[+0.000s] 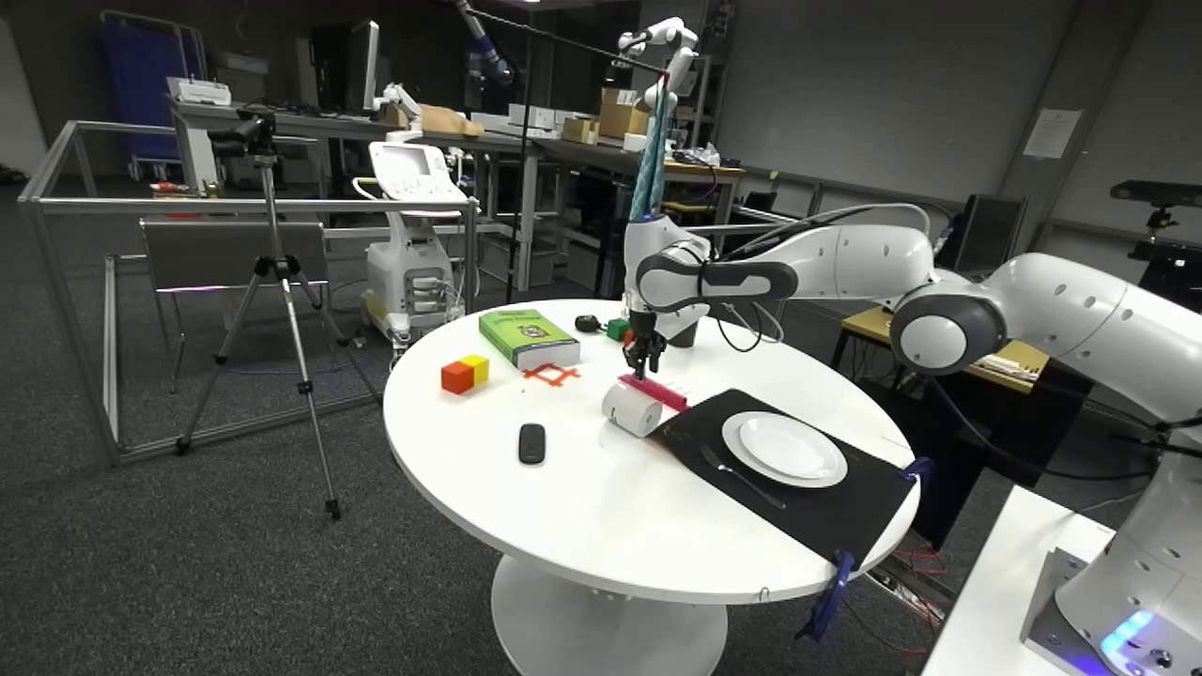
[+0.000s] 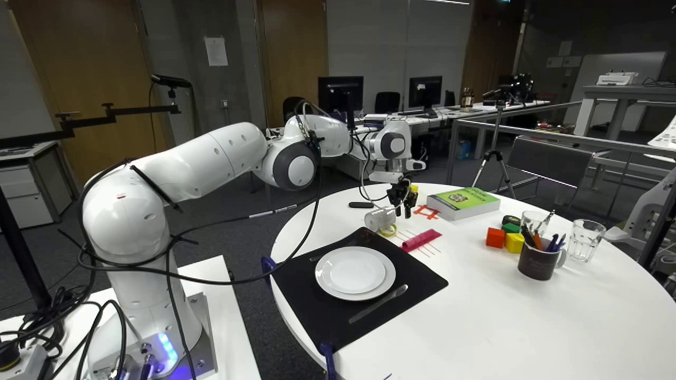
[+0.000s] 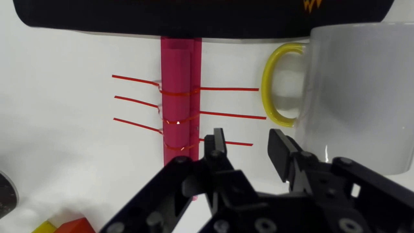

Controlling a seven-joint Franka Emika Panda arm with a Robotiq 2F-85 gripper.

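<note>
A white mug point(image 3: 361, 97) with a yellow handle point(image 3: 267, 85) lies on its side on the round table; it also shows in exterior view 1 as a white cylinder point(image 1: 631, 409). Beside it lies a pink rolled strip point(image 3: 176, 105) with thin red strips point(image 3: 229, 89) across it. My gripper stands over the gap between roll and mug, fingers apart, nothing seen between them. Its left finger point(image 3: 214, 143) overlaps the roll's edge in the wrist view, and the right one is near the mug. Whether either finger touches anything I cannot tell.
A black placemat point(image 2: 298, 278) with white plates point(image 2: 355, 269) and cutlery borders the mug and roll. A green book point(image 2: 466, 201), coloured blocks point(image 2: 495, 237), a dark pen mug point(image 2: 538, 259) and glasses point(image 2: 584, 240) stand elsewhere. The front left tabletop is mostly bare around a black mouse point(image 1: 531, 443).
</note>
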